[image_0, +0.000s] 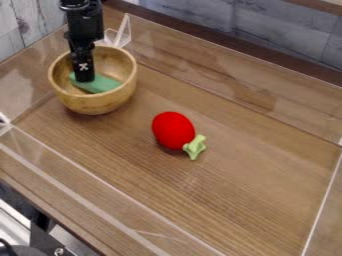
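Observation:
A wooden bowl (100, 103) sits at the upper left of the table, holding a green object (94, 85). The gripper (80, 70) reaches down from the top edge into the bowl's back left, just at the green object; its fingertips are too small to tell whether they are open, shut or touching it. A red round object (174, 129) with a pale green piece (195, 148) on it lies near the middle of the table.
The wooden table (254, 190) is clear on the right and in front. Walls run along the back and left.

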